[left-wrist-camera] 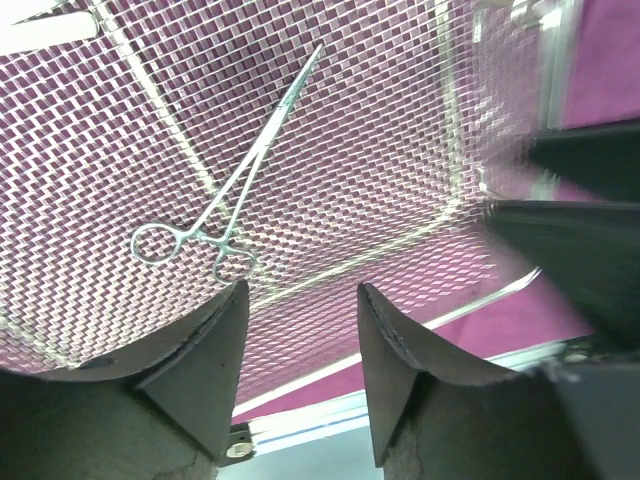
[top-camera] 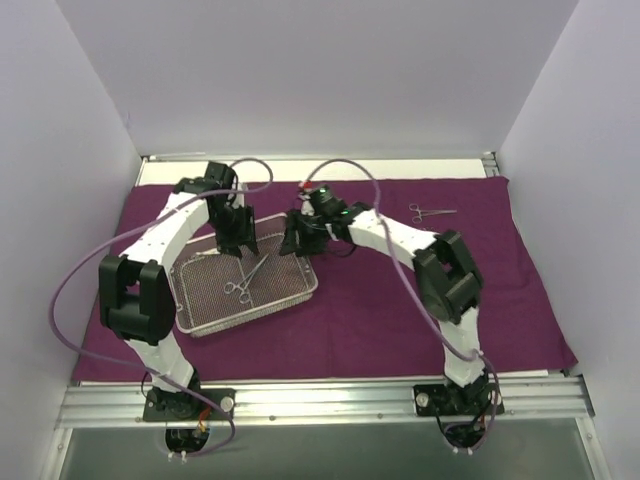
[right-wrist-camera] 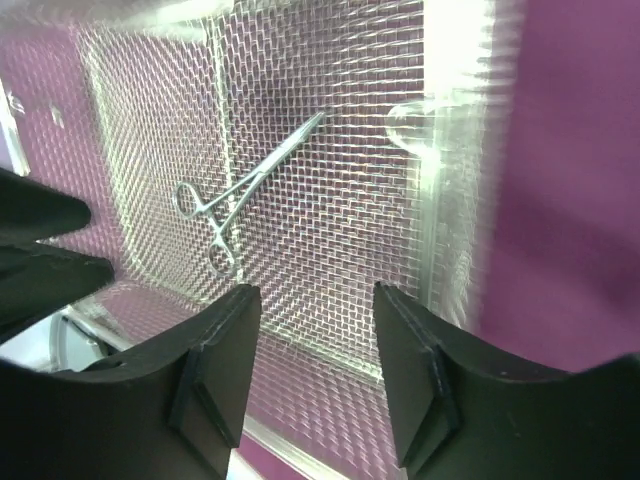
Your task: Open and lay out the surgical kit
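A mesh-bottomed tray (top-camera: 247,320) lies on the purple cloth at left, its rim showing. On the mesh rests a pair of ringed scissors or a clamp (top-camera: 245,285), rings toward the front; both wrist views show it too, as the ringed instrument (left-wrist-camera: 225,195). Above the tray's back part hangs my left gripper (top-camera: 237,252), its fingers apart and empty in its wrist view. My right gripper (top-camera: 300,252) is over the tray's right edge, likewise open, with only mesh between its fingers. A white-handled tool (left-wrist-camera: 45,33) lies at the tray's far left.
At the back right of the cloth lies a ringed instrument (top-camera: 432,213); other pieces there are mostly hidden by my right arm. Bare cloth (top-camera: 370,330) spreads right of the tray. The two grippers hang close together, and purple cables arch over both arms.
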